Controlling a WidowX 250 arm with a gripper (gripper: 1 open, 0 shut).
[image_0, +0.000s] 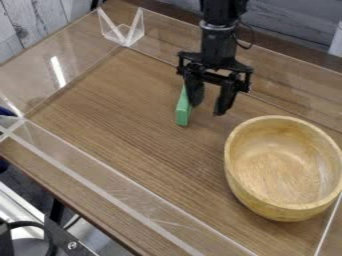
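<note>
My gripper (214, 84), black, reaches down at the upper middle, its two fingers spread on either side of the wrist. Its left finger is close beside a green bar (182, 108) lying lengthwise on the wooden table (94, 140). Nothing is between the fingers.
A large tan bowl (278, 170) takes up the lower right. A clear wire-like holder (123, 28) stands at the back left. Dark cables lie at the bottom-left edge. The left and centre front of the table are otherwise clear.
</note>
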